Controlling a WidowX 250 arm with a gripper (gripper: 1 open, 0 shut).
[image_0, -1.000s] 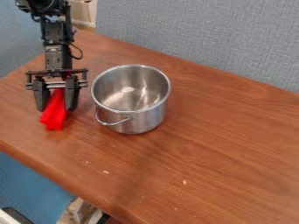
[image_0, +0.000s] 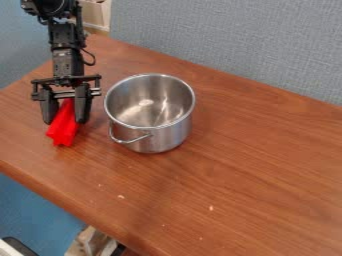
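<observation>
My gripper (image_0: 64, 104) hangs at the left of the table, lowered onto a red object (image_0: 62, 130) and shut on it. The red piece sticks out below the fingers toward the front; its exact kind is unclear. Just to the right stands a steel pot (image_0: 167, 125) with a wire handle on its near side, upright and apparently empty.
The wooden table (image_0: 254, 190) is bare across its middle and right. A grey wall (image_0: 241, 50) runs along the back. The table's left edge is close to the gripper, with a blue floor (image_0: 34, 210) beyond it.
My gripper has shifted very slightly over the red object, which stays in about the same place. The pot has not moved.
</observation>
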